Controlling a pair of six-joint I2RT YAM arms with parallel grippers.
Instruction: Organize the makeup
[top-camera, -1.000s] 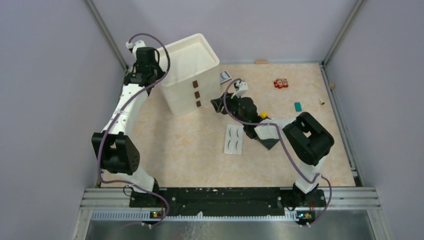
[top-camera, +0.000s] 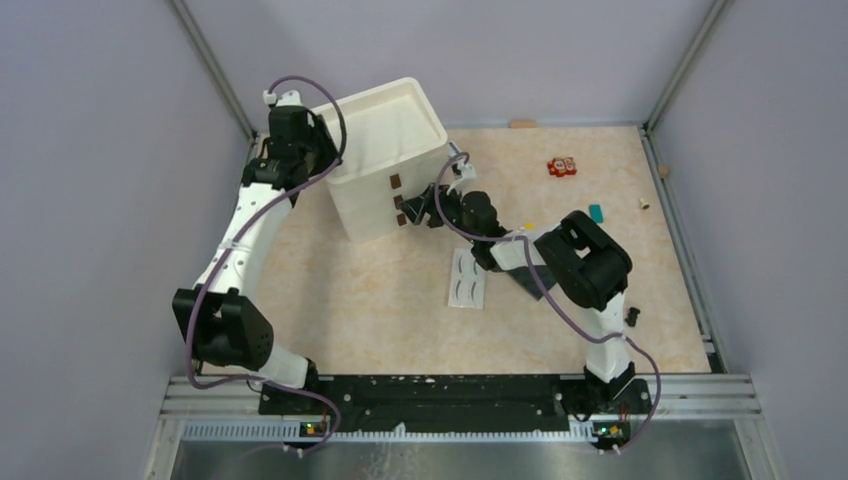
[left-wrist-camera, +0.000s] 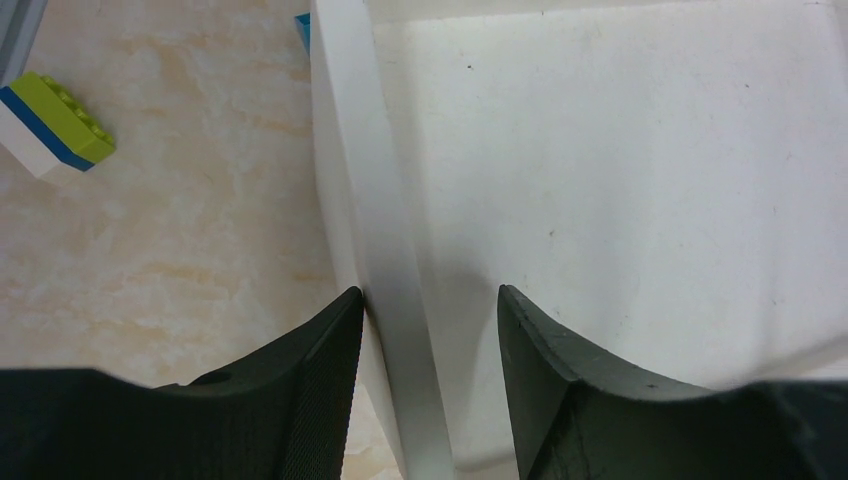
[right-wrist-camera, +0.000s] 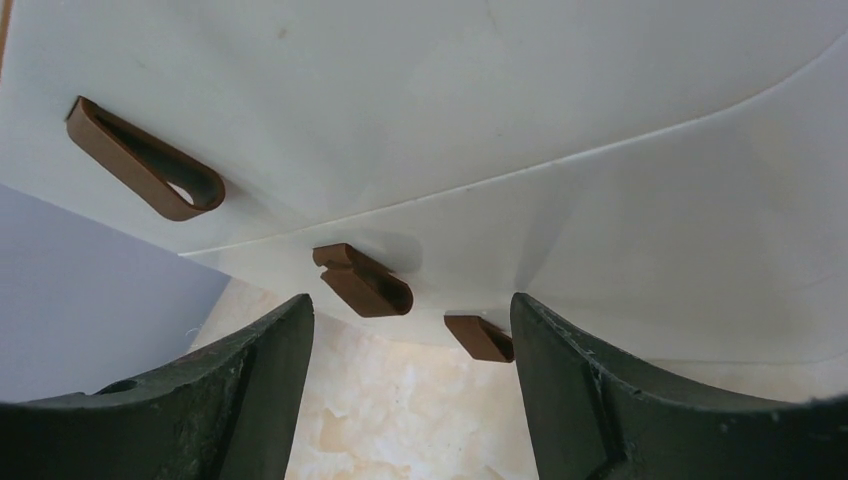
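Observation:
A white drawer box (top-camera: 372, 205) stands at the back left, its open top tray (left-wrist-camera: 620, 180) empty, with brown pull tabs (right-wrist-camera: 150, 165) on its front. My left gripper is at the box's upper left edge, fingers part open around that wall. My right gripper is open in front of the drawer front, its fingertips just short of the middle tab (right-wrist-camera: 362, 292), holding nothing. A sheet of false lashes (top-camera: 466, 290) lies on the table below it.
Small items lie on the right: a red piece (top-camera: 562, 166), a teal block (top-camera: 596, 213), a small cylinder (top-camera: 644, 203) and a dark object (top-camera: 632, 317). Toy bricks (left-wrist-camera: 55, 125) lie beside the box. The front left table is clear.
Compared with earlier, the box sits slightly nearer the front and right, with the left gripper moved along with it. My right gripper has moved leftward up to the drawer front.

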